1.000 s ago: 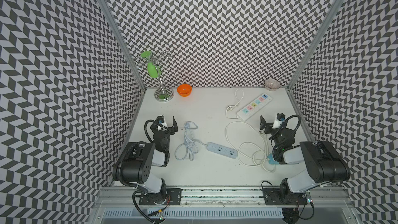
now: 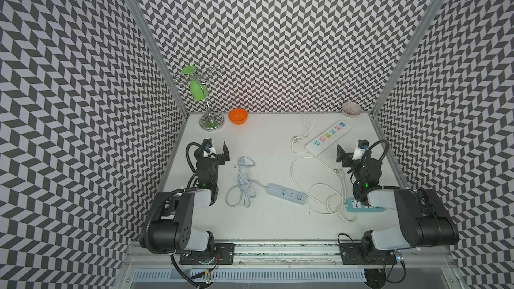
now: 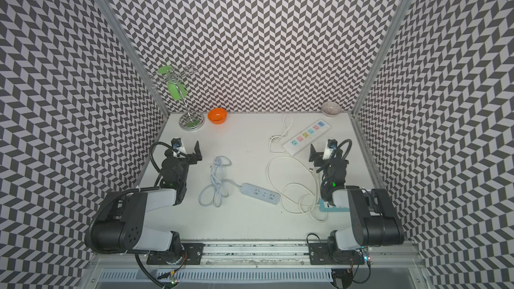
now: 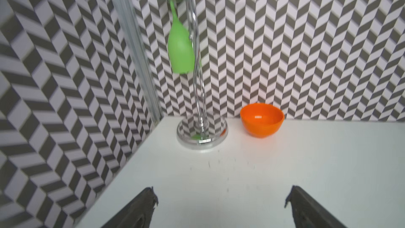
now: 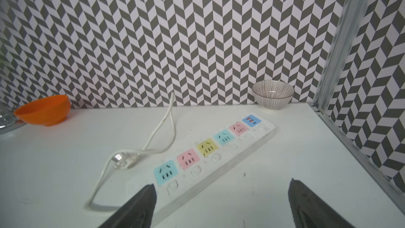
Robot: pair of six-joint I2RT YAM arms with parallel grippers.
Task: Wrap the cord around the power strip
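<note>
Three power strips lie on the table. A pale blue strip (image 2: 286,193) sits near the middle, its blue cord (image 2: 245,184) loosely looped to its left. Farther back at the right lies a white strip (image 5: 211,152) with coloured sockets; its white cord (image 5: 164,126) and plug (image 5: 125,160) rest to its left. A teal strip (image 2: 365,206) is partly hidden below the right arm, with a long cream cord (image 2: 321,186) coiled beside it. My left gripper stands open and empty, left of the blue cord. Also open and empty is my right gripper, in front of the white strip.
An orange bowl (image 2: 238,116) and a chrome stand (image 2: 212,122) carrying a green glass (image 2: 198,90) occupy the back left. A striped bowl (image 5: 273,95) stands at the back right. Bare table (image 2: 262,141) separates the orange bowl from the white cord.
Both arms have reached forward, carrying their grippers slightly toward the back wall. More of the teal strip shows beneath the right arm. The strips and cords have stayed put.
</note>
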